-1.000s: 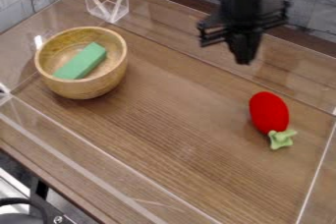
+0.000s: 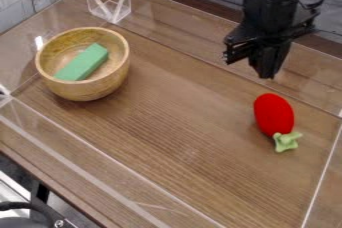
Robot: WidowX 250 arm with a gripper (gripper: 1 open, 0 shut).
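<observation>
My gripper (image 2: 270, 64) hangs in the upper right over the table, shut, with nothing visible between its fingers. Below it lies a red oblong object (image 2: 274, 113) with a pale green leafy end (image 2: 286, 141), apart from the fingers. On the left, a wooden bowl (image 2: 108, 77) holds a green block (image 2: 83, 64).
A small clear wire or plastic rack (image 2: 106, 5) stands at the upper left. The middle and front of the wooden table (image 2: 160, 162) are bare. Dark cables lie beyond the lower left edge.
Over the last second my gripper has moved slightly to the right, toward the red object. The objects on the table have not moved.
</observation>
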